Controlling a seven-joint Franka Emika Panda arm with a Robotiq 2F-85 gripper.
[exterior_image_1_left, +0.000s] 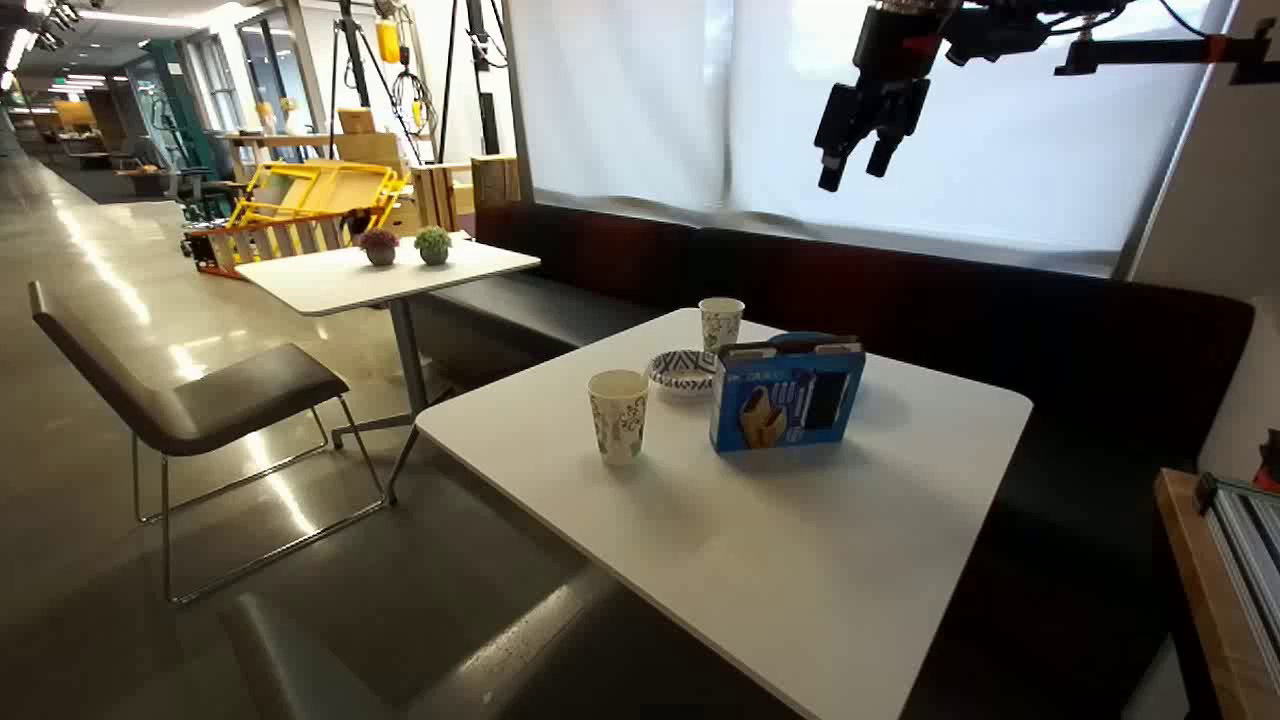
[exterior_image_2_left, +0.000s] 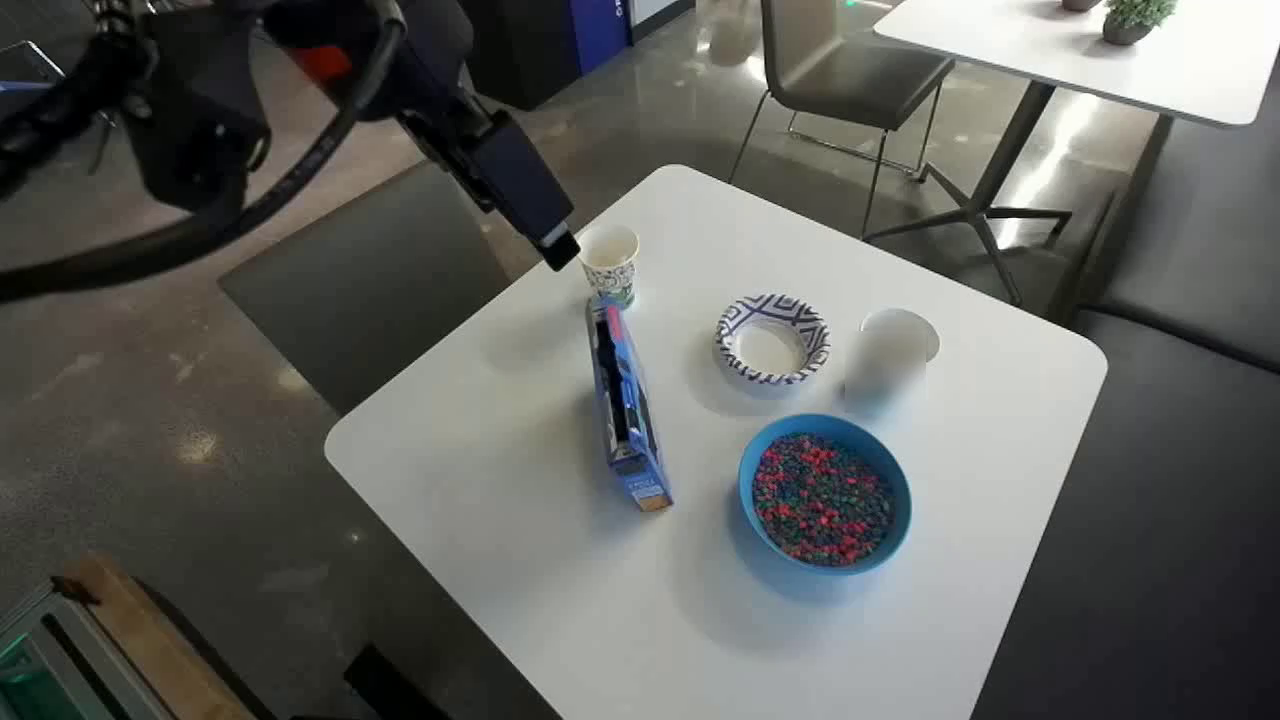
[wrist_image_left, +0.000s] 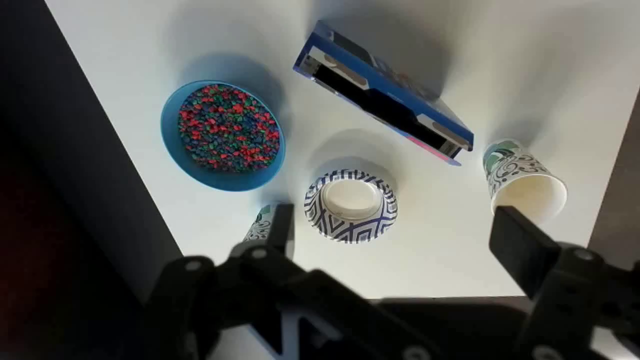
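Observation:
High above the white table hangs my gripper (exterior_image_1_left: 854, 178), open, its fingers wide apart in the wrist view with nothing between them. Below it stands a blue snack box (exterior_image_1_left: 774, 402), upright with its top open and dark inside (wrist_image_left: 384, 108). A blue bowl (exterior_image_2_left: 894, 510) holds many small red, green and dark pieces; in exterior view 1 the box mostly hides it. A white paper bowl with a blue pattern (exterior_image_2_left: 774, 340) sits mid-table. One patterned paper cup (exterior_image_1_left: 618, 414) stands near one edge; a second cup (exterior_image_1_left: 721, 324) is partly behind a finger in the wrist view.
The table (exterior_image_1_left: 768, 576) has clear room in front of the box in exterior view 1. A dark bench (exterior_image_1_left: 960, 288) runs along the window side. Another table (exterior_image_1_left: 396, 274) with two small plants and a chair (exterior_image_1_left: 240, 396) stand apart.

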